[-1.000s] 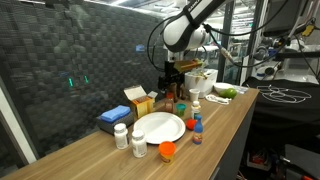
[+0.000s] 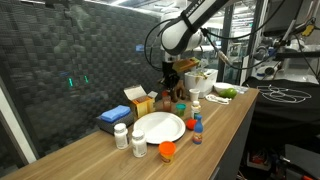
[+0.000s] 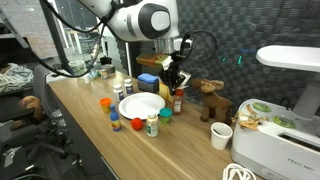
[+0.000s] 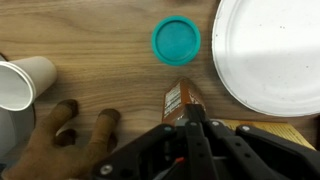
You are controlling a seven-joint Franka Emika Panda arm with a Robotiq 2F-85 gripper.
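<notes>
My gripper (image 3: pixel 178 84) points down above the back of the table, just over a brown bottle with a red cap (image 3: pixel 178 103). In the wrist view the fingertips of the gripper are together, with nothing seen between them. The labelled bottle (image 4: pixel 177 100) shows right behind the fingertips there, its lower part hidden by the gripper. A white plate (image 2: pixel 160 127) and a teal cup (image 4: pixel 176 41) stand close by.
A stuffed brown animal (image 3: pixel 213 99) and a white cup (image 3: pixel 221 134) are beside the bottle. A white appliance (image 3: pixel 275 145) stands farther along. Orange cup (image 2: pixel 167 150), blue bottle (image 2: pixel 198 131), red ball (image 3: pixel 137 124) and white jars (image 2: pixel 121 136) surround the plate. The table's front stretch is bare.
The arm's head and gripper have shifted slightly up and to the left in exterior view 1. The objects on the table look unmoved.
</notes>
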